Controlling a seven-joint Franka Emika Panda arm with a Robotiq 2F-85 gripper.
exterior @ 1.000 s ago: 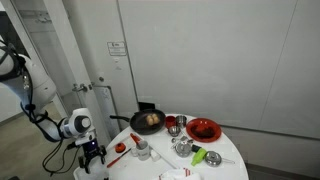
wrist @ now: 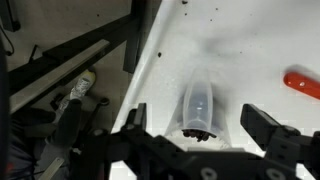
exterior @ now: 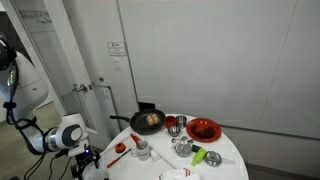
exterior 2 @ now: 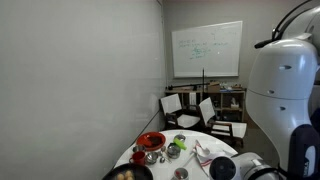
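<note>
Near the table's left edge my gripper (exterior: pixel 92 160) is low over the white tabletop. In the wrist view the gripper stands open, its dark fingers (wrist: pixel 262 124) well apart. Between and below them is a clear, pale object (wrist: pixel 198 108) with a rounded narrow end and a wider base; its exact kind cannot be told. A dark spot marks its lower middle. No contact between it and the fingers shows. In exterior view 1 a whitish shape (exterior: pixel 96 173) lies just under the gripper.
A red-handled item (wrist: pixel 302 84) lies right of the gripper. Farther off stand a black pan (exterior: pixel 148 121), a red bowl (exterior: pixel 204 130), metal pots (exterior: pixel 183 147), a green item (exterior: pixel 199 156) and a white cloth (exterior: pixel 180 174). The table edge (wrist: pixel 140 85) runs close on the left.
The table's objects appear unmoved.
</note>
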